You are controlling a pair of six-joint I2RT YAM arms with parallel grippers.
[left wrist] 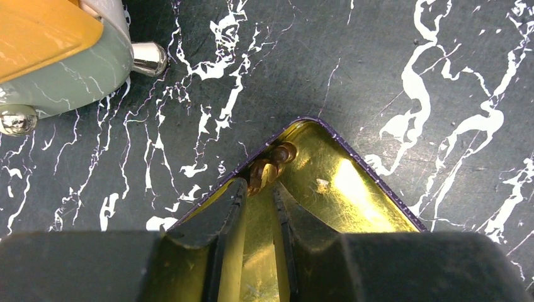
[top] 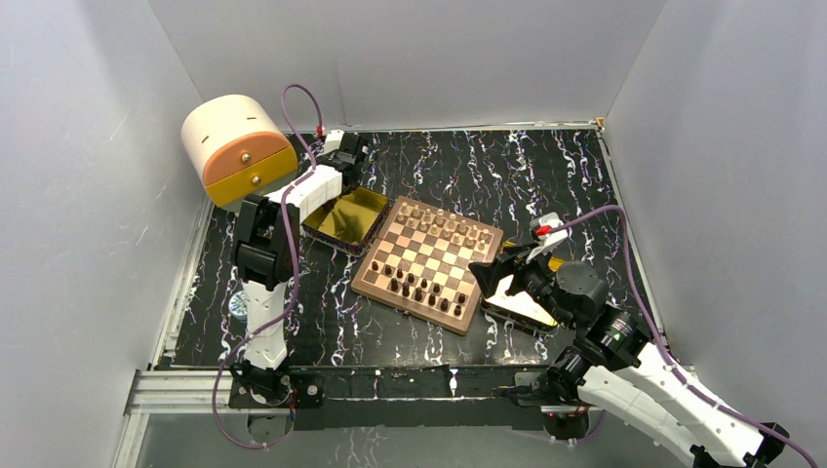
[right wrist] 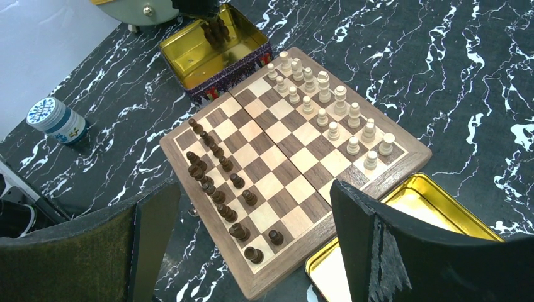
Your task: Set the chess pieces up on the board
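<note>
On the wooden chessboard (right wrist: 277,145), light pieces (right wrist: 340,100) stand upright in rows on the far side. Dark pieces (right wrist: 214,192) stand along the opposite side, with a wider gap in their front row near the close corner. My left gripper is down inside the gold-lined tin (left wrist: 315,129), its fingers nearly together on a dark brown chess piece (left wrist: 256,173). Another dark piece (left wrist: 284,152) lies by the tin's corner, just beyond. Over the board's right edge, my right gripper stands open and empty.
A gold tray (right wrist: 422,189) sits beside the board's right edge. The drawer cabinet (top: 244,151) stands behind the left tin. A white-lidded jar (right wrist: 56,119) is on the marble table at left. The table's back right is clear.
</note>
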